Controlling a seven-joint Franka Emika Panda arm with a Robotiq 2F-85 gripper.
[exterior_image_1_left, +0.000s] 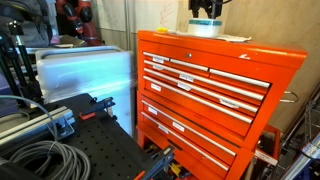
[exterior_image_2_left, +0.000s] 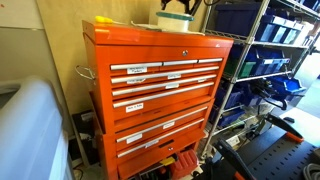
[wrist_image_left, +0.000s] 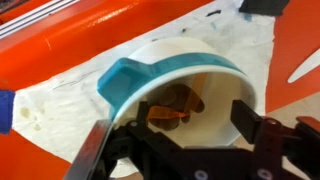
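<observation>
A white round container with a teal band near its rim (exterior_image_1_left: 205, 29) stands on top of the red tool chest. Looking down into it in the wrist view, the white container (wrist_image_left: 222, 86) holds dark brown pieces and an orange strip (wrist_image_left: 178, 108) at the bottom. My gripper is open above the container's mouth, its two dark fingers apart and reaching over the opening. Nothing is gripped between them. From the second exterior view, the gripper's dark fingers (exterior_image_2_left: 188, 6) show just over the container at the top edge.
White paper sheeting (wrist_image_left: 62, 112) lies under the container on the chest top. A yellow-handled tool (exterior_image_2_left: 104, 20) rests at the chest's left end in the second exterior view. Shelves with blue bins (exterior_image_2_left: 232, 22) stand to its right. The chest (exterior_image_1_left: 215, 93) drops off at its front edge.
</observation>
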